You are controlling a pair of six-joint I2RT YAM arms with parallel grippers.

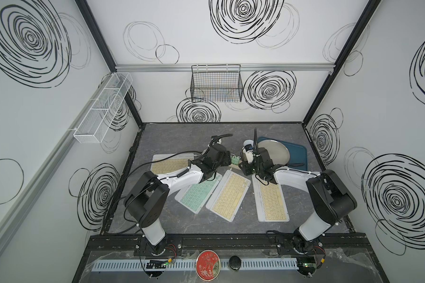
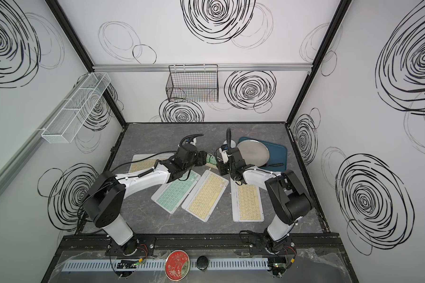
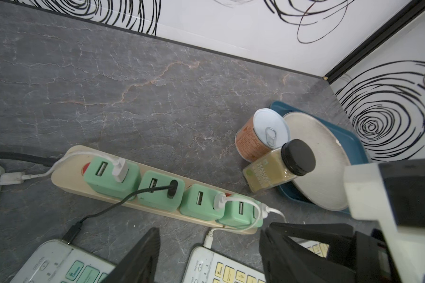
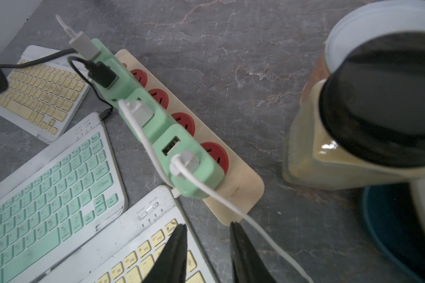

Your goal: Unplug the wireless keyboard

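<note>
A beige power strip (image 3: 68,174) holds several green USB chargers (image 4: 179,146). White and black cables run from their plugs (image 3: 119,170) to keyboards (image 4: 52,198). My left gripper (image 1: 224,160) is above the strip's left part; in the left wrist view its fingers (image 3: 139,254) stand apart with nothing seen between. My right gripper (image 1: 245,165) hangs by the strip's right end. In the right wrist view its fingers (image 4: 177,254) are low in frame with a narrow gap, keyboard and table visible beyond; whether they grip anything is unclear.
A seasoning jar (image 3: 274,165) and a can (image 3: 259,136) stand right of the strip, beside a plate (image 3: 316,146) on a blue tray (image 3: 344,132). Keyboards cover the front of the table. The back left is clear.
</note>
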